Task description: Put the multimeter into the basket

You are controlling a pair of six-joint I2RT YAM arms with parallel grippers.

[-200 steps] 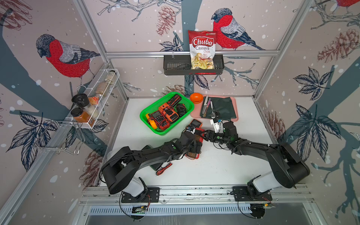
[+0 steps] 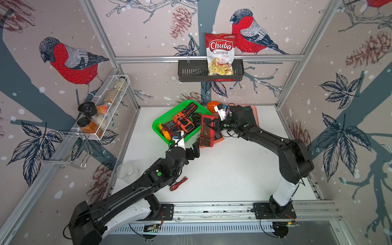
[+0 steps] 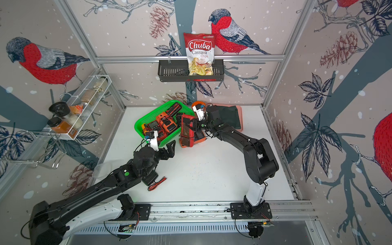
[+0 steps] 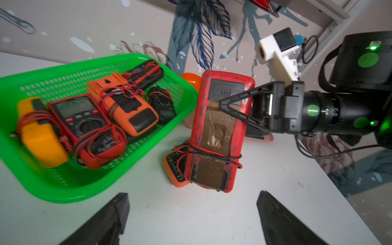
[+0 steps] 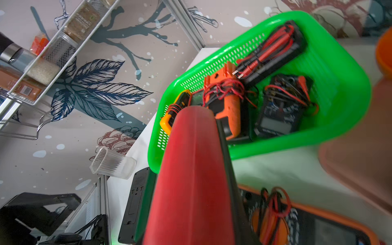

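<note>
A red-edged multimeter [image 4: 216,134] hangs upright above the table with its back toward the left wrist view, red and black leads wrapped round its lower part. My right gripper is shut on its side edge. In the right wrist view the red side of this multimeter [image 5: 187,175] covers much of the middle. The green basket [image 4: 61,192] stands just left of it, holding several multimeters with leads. My left gripper [image 2: 195,151] is open and empty, in front of the basket, and its fingers [image 4: 106,220] show at the bottom of the left wrist view.
An orange-edged multimeter [image 5: 302,208] lies on the table below the held one. Red leads [image 2: 178,183] and a dark device [image 5: 136,204] lie at the left. Behind are an orange bowl [image 2: 213,106] and a pink tray [image 2: 256,116]. The front right is clear.
The red multimeter has risen off the table and moved toward the basket in my right gripper. My left gripper has come away from it, back to the left.
</note>
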